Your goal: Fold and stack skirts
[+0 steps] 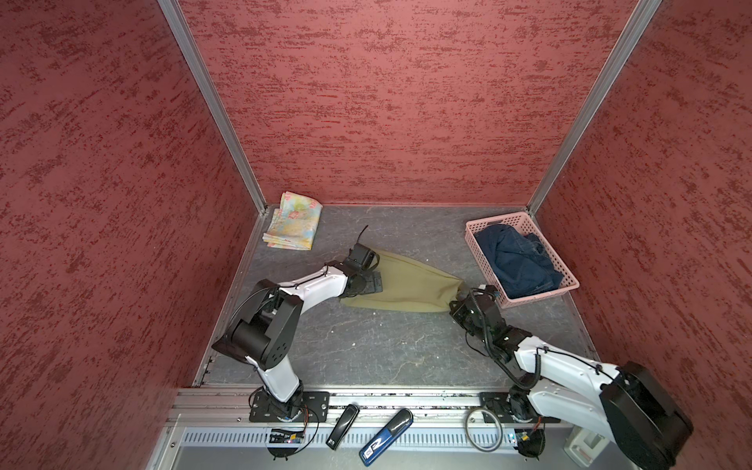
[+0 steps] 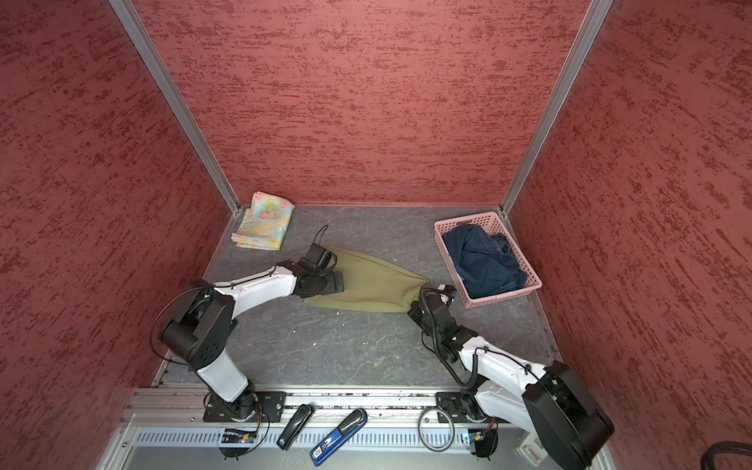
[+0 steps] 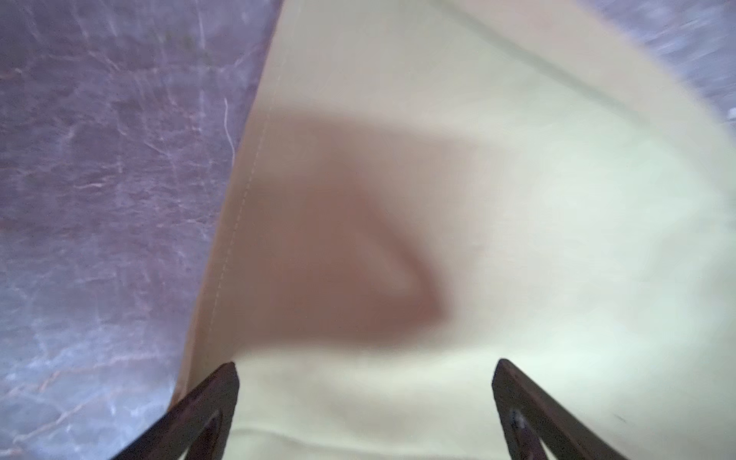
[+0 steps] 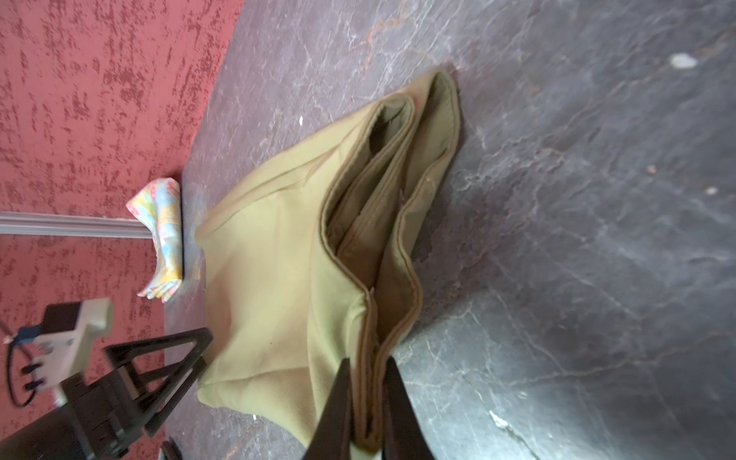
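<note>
An olive skirt (image 1: 411,283) lies stretched across the middle of the table between my two grippers. My right gripper is shut on the layered hem at the skirt's near right corner, and the folds there gape in the right wrist view. Above the skirt's left part, my left gripper stands open, the cloth spread flat below and nothing pinched between its fingers. A stitched edge shows at the left in that view. At the back left lies a folded floral cloth (image 1: 294,221). The skirt's left end is partly hidden by the left arm.
A pink basket (image 1: 542,297) holding dark blue denim (image 1: 517,258) stands at the right, close to the right gripper. Bare table (image 1: 376,344) shows in front of the skirt and behind it.
</note>
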